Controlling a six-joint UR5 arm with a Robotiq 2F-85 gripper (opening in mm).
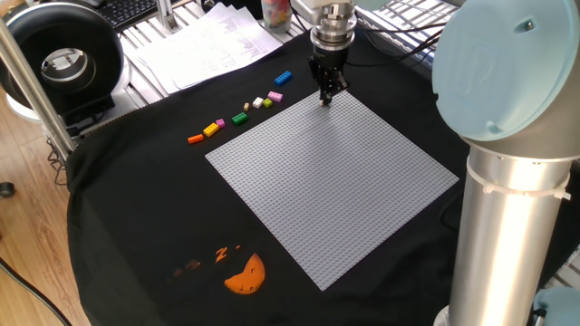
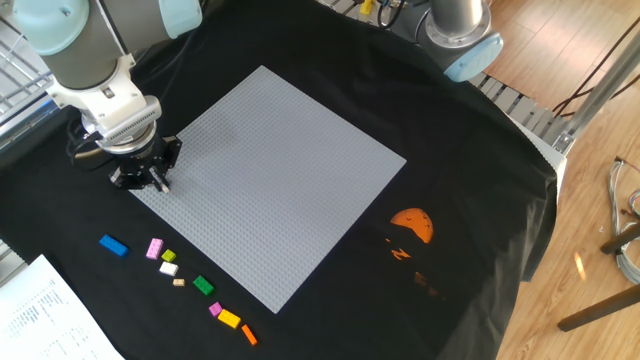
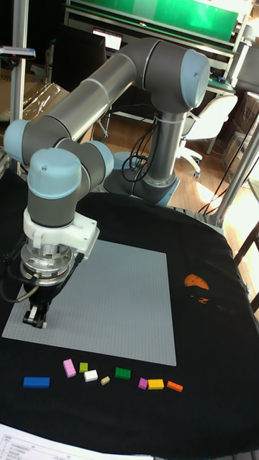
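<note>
Over one corner of the grey baseplate (image 1: 331,186), my gripper (image 1: 325,101) points down, its tip close to the studs. Something pale shows at the tip of the gripper (image 2: 162,185) in exterior view 2; whether it is a fingertip or a small piece I cannot tell. The fingers are too small and dark to read. Outside the plate's edge lie loose bricks: blue (image 1: 284,78), pink (image 1: 275,96), lime (image 2: 168,256), white (image 2: 169,268), tan (image 2: 178,283), green (image 1: 239,119), magenta (image 3: 142,383), yellow (image 3: 155,384) and orange (image 3: 175,386). No brick shows on the visible plate.
Black cloth (image 1: 145,199) covers the table and bears an orange printed figure (image 1: 246,275). White papers (image 1: 204,50) lie past the cloth's edge on the brick side. The arm's base column (image 3: 164,149) stands at the back in exterior view 3. Most of the plate is clear.
</note>
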